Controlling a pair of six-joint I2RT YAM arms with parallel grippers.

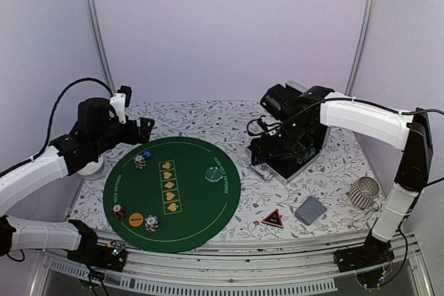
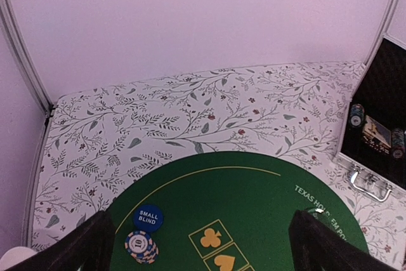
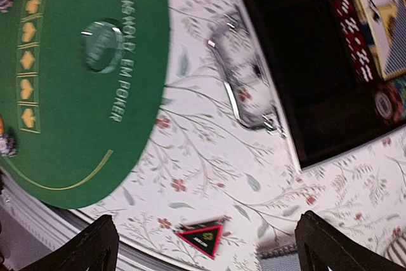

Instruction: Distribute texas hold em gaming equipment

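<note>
A round green poker mat [image 1: 198,216] lies on the table, with a blue small blind disc [image 2: 148,218] beside a stack of chips [image 2: 141,247] near its upper left. Other chip stacks [image 1: 151,223] and an orange disc [image 1: 136,220] sit at its lower left, and a clear round piece [image 3: 103,46] on its right. The black case [image 3: 298,61] stands open, holding chips and a card deck [image 2: 377,132]. My left gripper [image 1: 144,129] hangs open above the mat's upper left edge. Open and empty, my right gripper [image 1: 259,150] is over the case's front left side.
A black triangular piece [image 1: 273,218] and a grey-blue card deck [image 1: 310,210] lie on the table in front of the case. A striped cup [image 1: 363,193] is at the far right, and a white round container [image 1: 91,169] at the left.
</note>
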